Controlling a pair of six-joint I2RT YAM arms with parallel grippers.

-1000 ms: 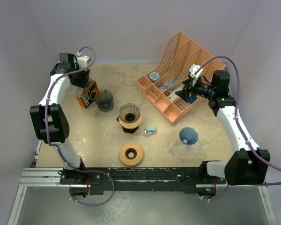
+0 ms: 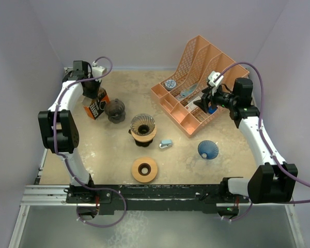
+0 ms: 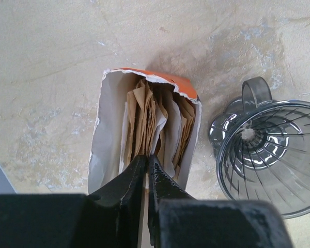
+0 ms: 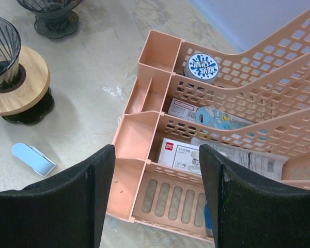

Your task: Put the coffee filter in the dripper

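Note:
An orange box of coffee filters stands at the left, its packed brown and white papers seen from above in the left wrist view. My left gripper is shut at the papers' edge; whether a filter is between its tips is unclear. A ribbed dripper sits on a wooden ring in the middle; a dark glass dripper is beside the box, and a blue one at the right. My right gripper is open above the organizer.
A peach organizer with small items fills the back right. A wooden ring lies at the front middle, a light blue clip right of centre. The front left table is bare.
My left gripper has moved a little to the right over the filter box since a second ago. The right arm looks unchanged.

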